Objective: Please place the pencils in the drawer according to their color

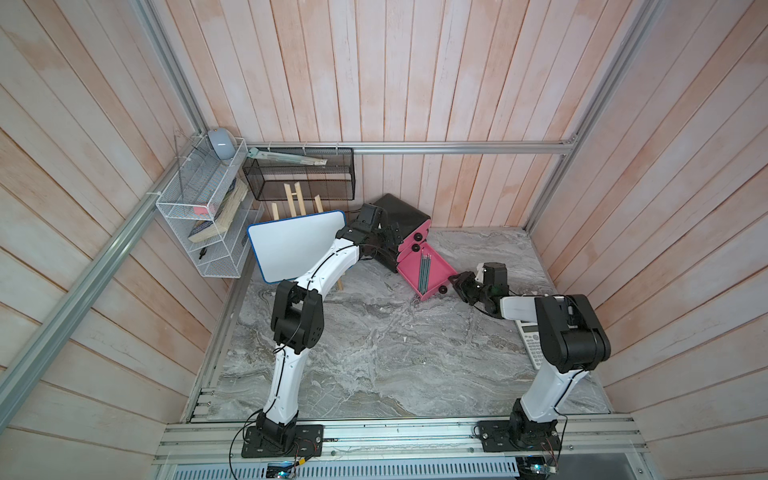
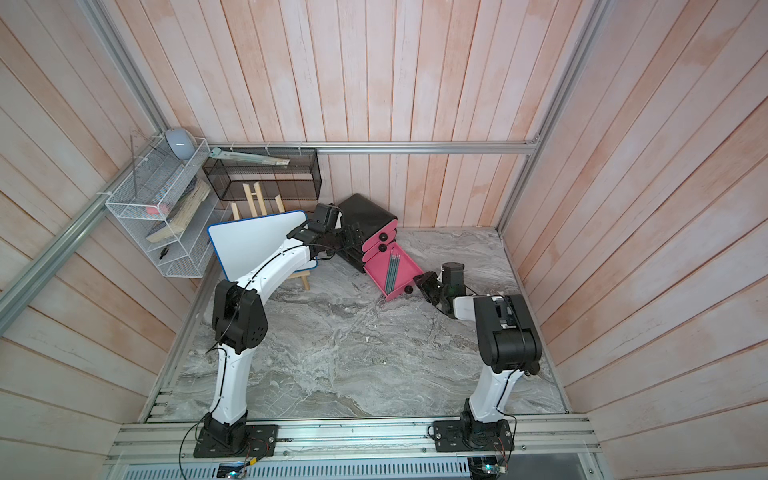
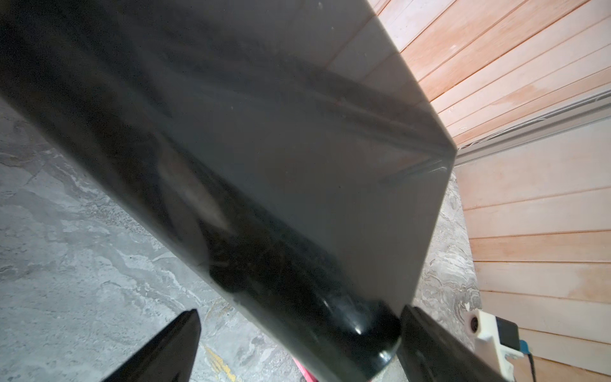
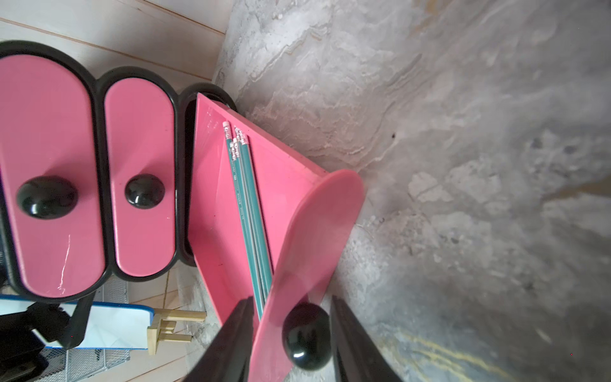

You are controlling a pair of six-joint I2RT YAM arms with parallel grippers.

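Observation:
A black cabinet [image 1: 400, 209] with pink drawer fronts stands at the back middle. Its pulled-out pink drawer [image 4: 210, 210] holds several teal pencils [image 4: 253, 210] lying lengthwise. My left gripper is at the cabinet's black body, which fills much of the left wrist view between and above its apart fingers; whether it grips it is unclear. My right gripper stands open at the open drawer's front, its fingers on either side of the black knob [image 4: 306, 337].
A whiteboard [image 1: 292, 244] on a wooden easel stands left of the cabinet. Wire racks [image 1: 200, 200] hang at the back left. A grey device [image 1: 529, 344] lies beside the right arm. The front middle of the table [image 1: 400, 360] is clear.

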